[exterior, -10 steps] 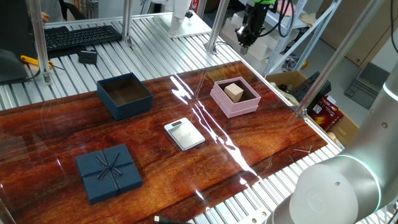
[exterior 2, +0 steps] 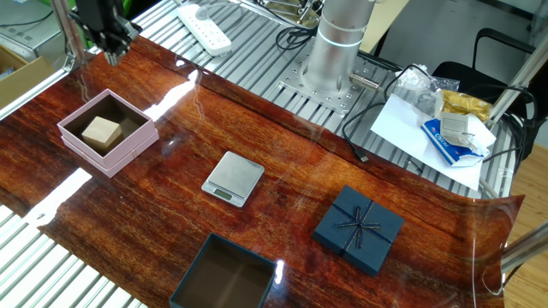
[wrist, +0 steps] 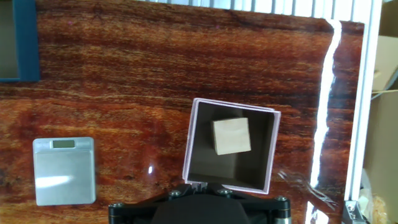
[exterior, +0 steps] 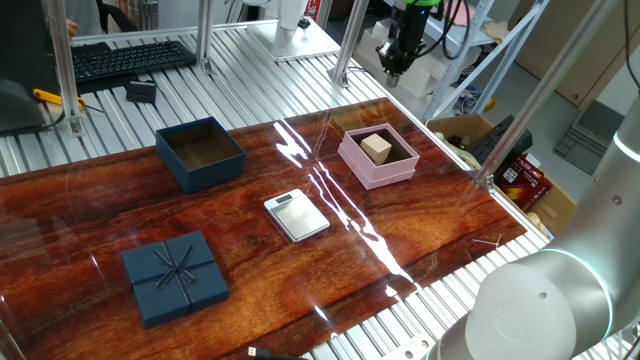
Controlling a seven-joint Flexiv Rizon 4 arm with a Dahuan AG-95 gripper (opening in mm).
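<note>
A pale wooden cube [wrist: 231, 136] rests inside an open pink box [exterior: 378, 178], close to one inner wall. My gripper [exterior: 392, 78] hangs in the air above and beyond the pink box, clear of the table. In exterior view 2 the gripper [exterior 2: 120, 53] shows dark at the upper left, behind the box. Only its dark upper parts show along the bottom of the wrist view, and whether the fingers are apart is unclear. A silver scale [exterior 2: 234, 179] lies flat on the brown tabletop with its plate empty. An open dark blue box [exterior: 201, 155] stands empty; its bow-tied lid [exterior: 175, 278] lies apart.
A keyboard [exterior: 130, 62] sits on the slatted metal frame at the far left. Upright metal posts [exterior: 205, 35] rise along the table's edges. A white sheet [exterior 2: 411, 133] with small packets lies beyond the tabletop. Bare tabletop separates the boxes and scale.
</note>
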